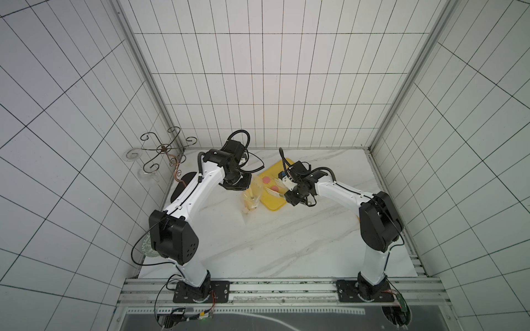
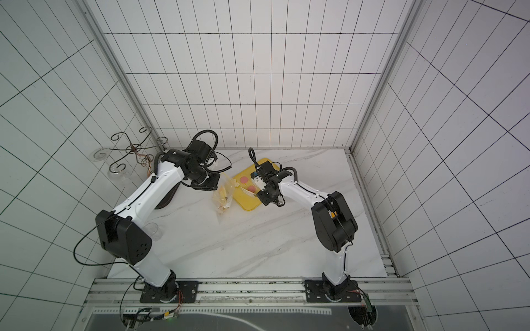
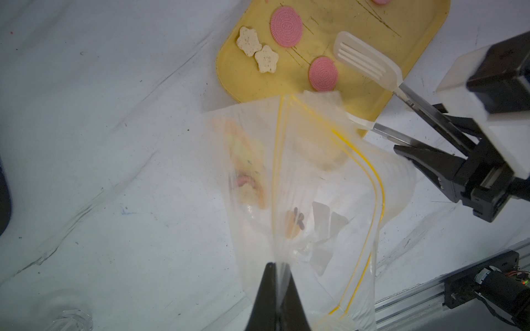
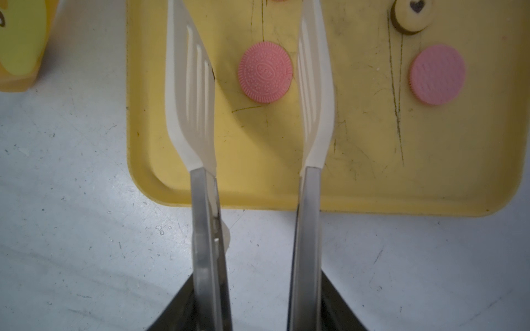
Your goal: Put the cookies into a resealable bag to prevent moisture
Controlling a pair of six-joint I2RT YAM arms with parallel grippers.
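My left gripper is shut on the edge of a translucent resealable bag (image 3: 325,242) with yellow seal lines. The bag hangs beside the yellow tray (image 3: 232,77), and yellow and orange shapes show through it. On the tray lie several cookies, among them a pink round cookie (image 3: 286,26), another pink cookie (image 3: 323,73) and a pale star cookie (image 3: 266,59). Open over the tray is my right gripper with slotted white spatula fingers (image 4: 317,82). In the right wrist view, a pink cookie (image 4: 265,71) appears between them, flat on the tray.
A curly metal stand (image 1: 164,149) and a dark object (image 1: 183,186) occupy the left side. A clear glass item (image 2: 153,230) stands near the left arm. An orange item (image 4: 16,44) lies right of the tray. The front middle of the table is free.
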